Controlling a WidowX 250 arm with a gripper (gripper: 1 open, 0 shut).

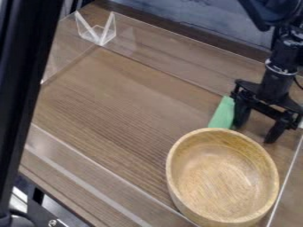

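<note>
My black gripper [258, 113] is low over the right side of the wooden tabletop, its fingers around the upper right end of a green block [221, 114]. The block lies just behind a large round wooden bowl [222, 177]; whether the fingers grip it or only hang over it, I cannot tell.
A clear plastic holder [97, 30] stands at the back left. The left and middle of the table are clear. A dark vertical edge fills the far left, and a grey wall runs along the back.
</note>
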